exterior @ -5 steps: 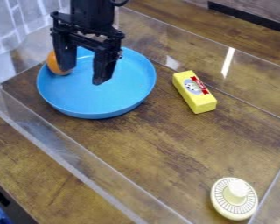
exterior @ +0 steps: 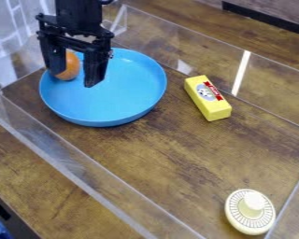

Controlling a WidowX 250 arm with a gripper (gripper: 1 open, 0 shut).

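Observation:
My black gripper (exterior: 74,67) hangs open over the left side of a blue plate (exterior: 123,98) in the upper left. An orange object (exterior: 64,65) sits at the plate's left rim, partly behind the gripper's fingers, with no clear sign of contact.
A yellow box (exterior: 207,99) with a red and white label lies right of the plate. A round cream object (exterior: 249,212) sits at the lower right. Clear plastic walls cross the left and front. The wooden surface is bare in the middle.
The gripper has shifted left across the plate toward the orange object. The plate, box and cream object look unmoved.

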